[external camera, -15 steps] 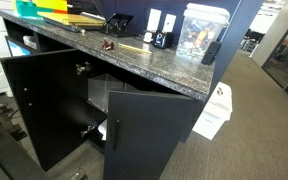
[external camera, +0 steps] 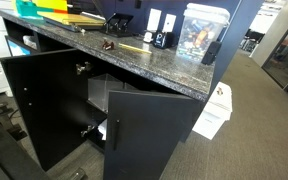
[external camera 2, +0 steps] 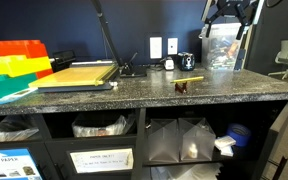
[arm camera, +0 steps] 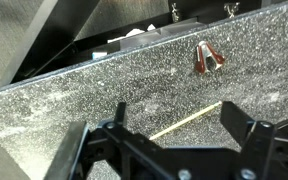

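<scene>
My gripper is open above the speckled counter (arm camera: 104, 95), its two dark fingertips wide apart and nothing between them. Below the gap in the wrist view lies a thin wooden stick (arm camera: 186, 120), set at a slant. A small red-brown staple remover (arm camera: 210, 57) rests closer to the counter edge. In exterior view 2 the gripper (external camera 2: 224, 20) hangs high at the right, in front of the clear tub (external camera 2: 221, 52). That view also has the stick (external camera 2: 189, 79) and the staple remover (external camera 2: 180, 87) on the counter, apart from the gripper.
Two black cabinet doors (external camera: 144, 130) stand open under the counter, with clear bins (external camera 2: 164, 138) inside. A yellow-topped board (external camera 2: 76, 76) and coloured blocks (external camera 2: 22, 65) occupy the counter's left. Small dark devices (external camera 2: 167, 63) stand at its back. Bare counter surrounds the stick.
</scene>
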